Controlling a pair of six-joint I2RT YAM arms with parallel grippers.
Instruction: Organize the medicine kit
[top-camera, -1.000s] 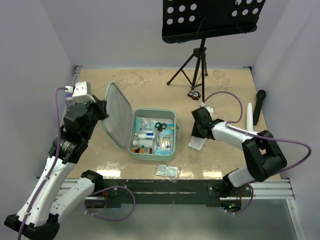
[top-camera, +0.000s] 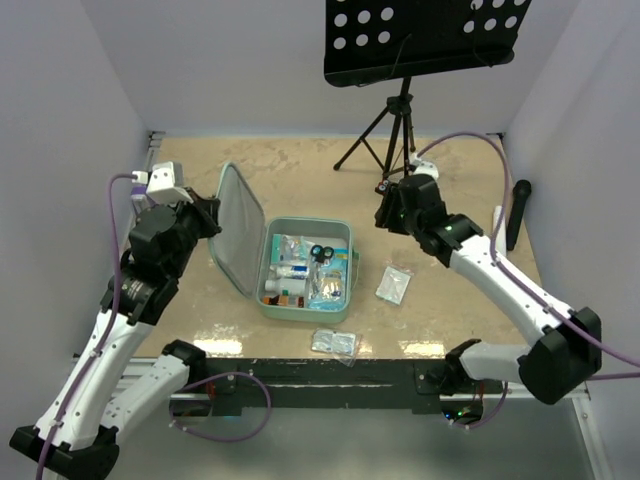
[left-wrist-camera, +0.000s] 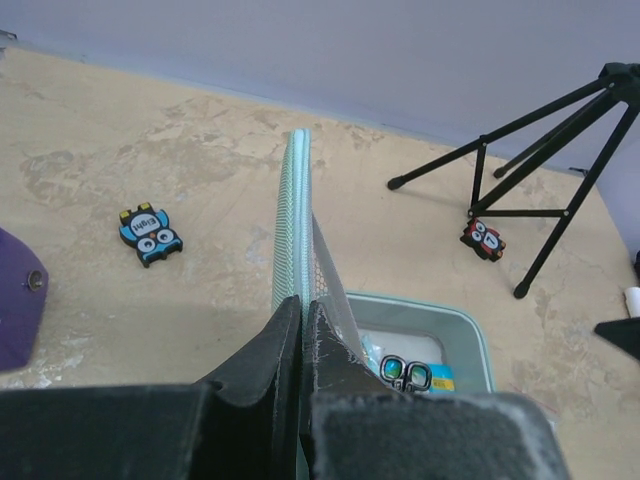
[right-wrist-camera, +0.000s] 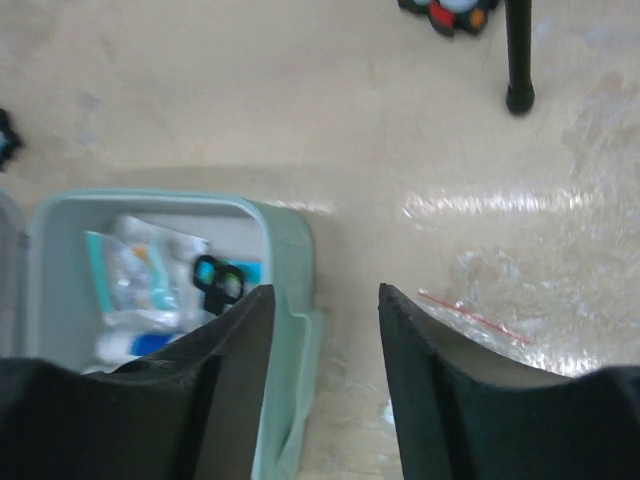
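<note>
The medicine kit (top-camera: 348, 296), a mint green box, stands open at the table's middle. Inside it lie a white bottle (top-camera: 286, 287), a blue and white tube (top-camera: 292, 271), scissors (top-camera: 321, 253) and bagged supplies. Its raised lid (top-camera: 240, 230) is pinched at the edge by my left gripper, which is shut on it. My right gripper is part open, with nothing between its fingers, above and right of the kit. A clear packet (top-camera: 394, 285) lies on the table right of the kit. Another packet (top-camera: 335, 342) rests at the front edge.
A black stand (top-camera: 400, 120) rises at the back, its tripod legs near the right arm. An owl figure (left-wrist-camera: 482, 240) sits by those legs, a second owl figure (left-wrist-camera: 150, 234) further left. A black microphone-like object (top-camera: 517, 213) lies at the right edge.
My right gripper has risen away from the packet on the right and moved back; the packet still lies on the table. The left gripper and lid have shifted very slightly.
</note>
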